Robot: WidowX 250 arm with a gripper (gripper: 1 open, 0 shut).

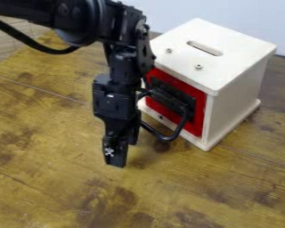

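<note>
My black gripper [118,142] hangs low over the wooden floor, just left of a white wooden box [228,89] that has a red front panel [194,126] and a dark opening partly hidden behind the arm and its cable. The box top has a slot and small bolts. The fingers point down; whether they are open or shut is hard to make out in the dark shapes.
The wooden surface [50,178] is clear to the left and in front. A pale wall stands behind the box at the right, and a tiled area shows at the top left.
</note>
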